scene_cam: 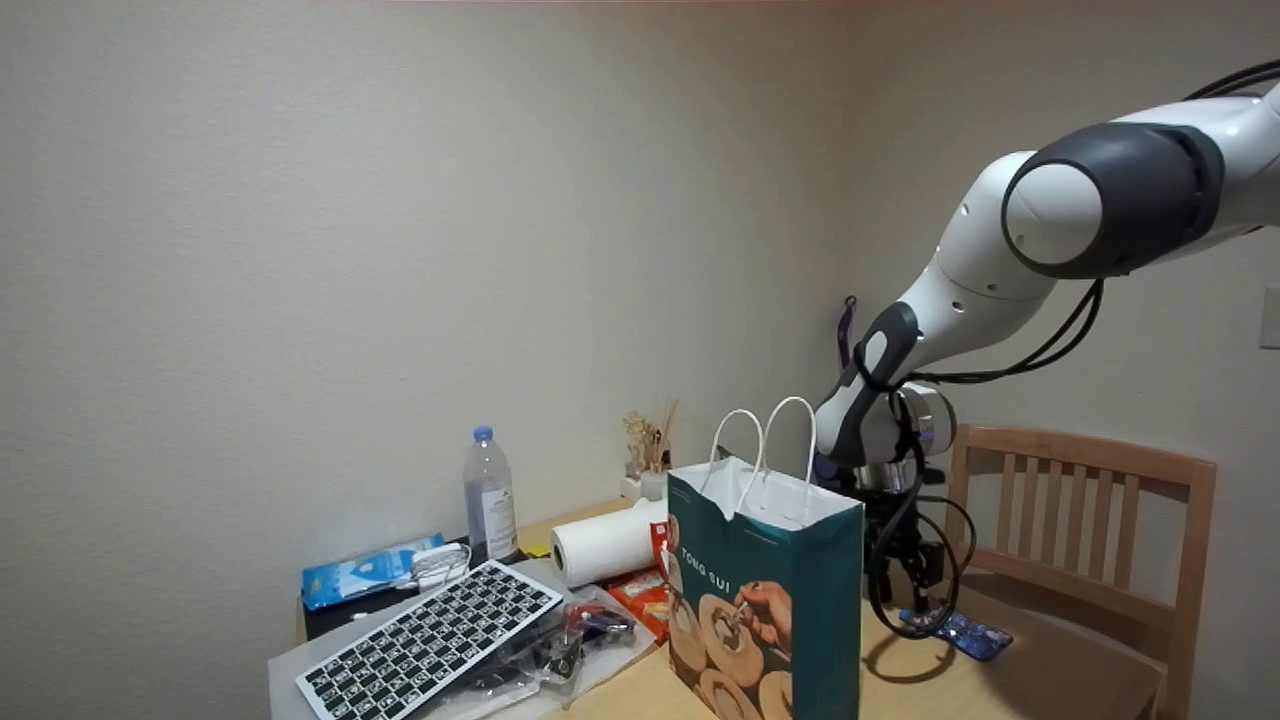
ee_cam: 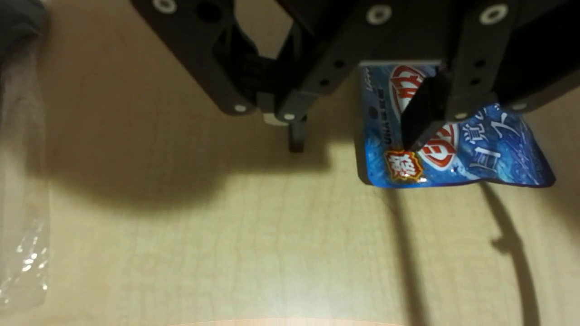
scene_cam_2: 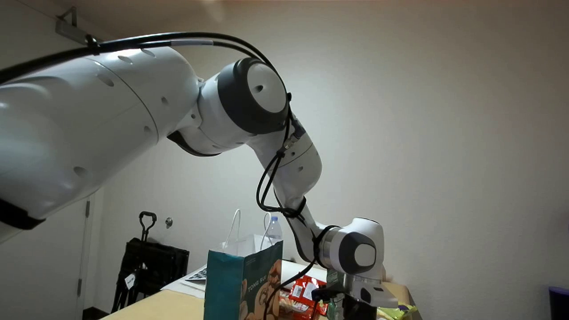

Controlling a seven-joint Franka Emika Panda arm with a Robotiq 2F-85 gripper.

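Note:
A blue candy pouch (ee_cam: 462,155) with red and white lettering lies flat on the wooden table, under the right side of my gripper in the wrist view. My gripper is part open, with a gap between its two fingertips. The right finger (ee_cam: 427,117) overlaps the pouch from above; whether it touches cannot be told. The left finger (ee_cam: 297,136) is over bare wood beside the pouch. Exterior view 1 shows the pouch (scene_cam: 978,636) near the table's right end. In exterior view 2 the fingertips are hidden below the frame.
A green paper bag (scene_cam: 768,600) with white handles stands left of the arm. Beyond it are a black-and-white patterned board (scene_cam: 432,642), a bottle (scene_cam: 489,498), a paper roll (scene_cam: 606,540) and red packets (scene_cam: 642,596). A wooden chair (scene_cam: 1080,528) stands behind the table's right end.

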